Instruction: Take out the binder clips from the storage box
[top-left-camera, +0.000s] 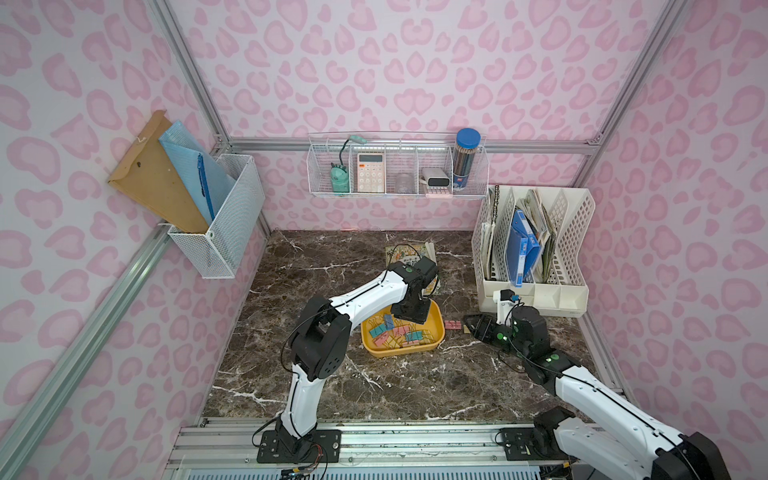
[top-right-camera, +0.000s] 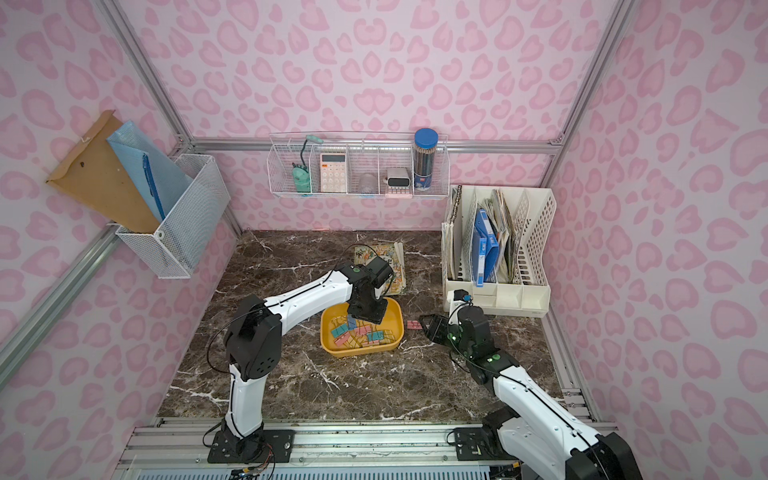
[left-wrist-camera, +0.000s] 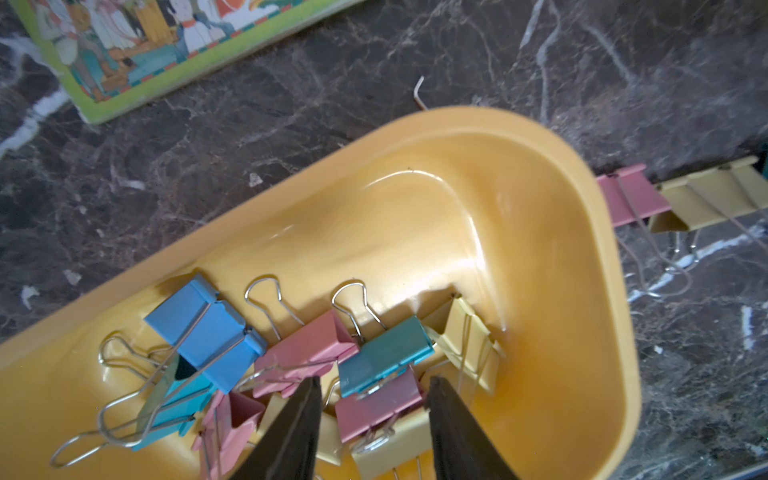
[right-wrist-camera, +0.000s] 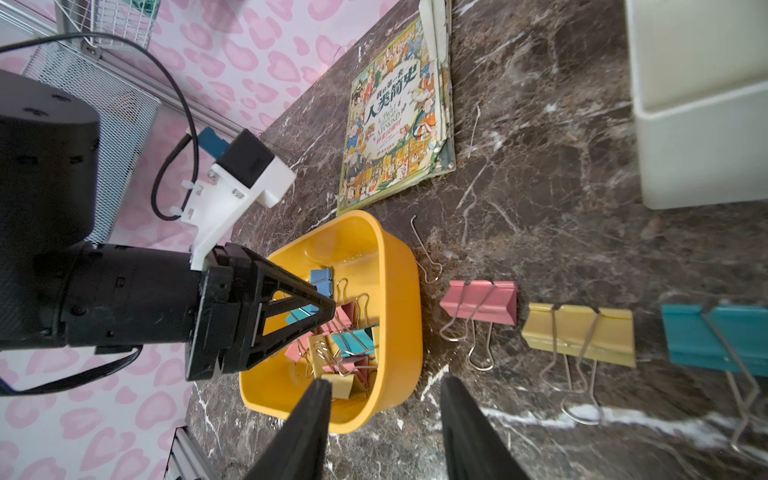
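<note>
A yellow storage box (top-left-camera: 369, 344) holds several pink, blue (left-wrist-camera: 184, 312), teal and yellow binder clips. Above it my left gripper hangs part open, no clip visible between its fingertips. A pink clip (right-wrist-camera: 478, 302), a yellow clip (right-wrist-camera: 578, 336) and a teal clip (right-wrist-camera: 712, 336) lie in a row on the table right of the box. My right gripper is over that side, near the row, fingers apart with nothing seen between them.
Books (right-wrist-camera: 392, 112) lie behind the box. A white file organiser (top-left-camera: 576, 240) stands at the back right, close to the right arm. Wire baskets hang on the walls. The left and front table areas are clear.
</note>
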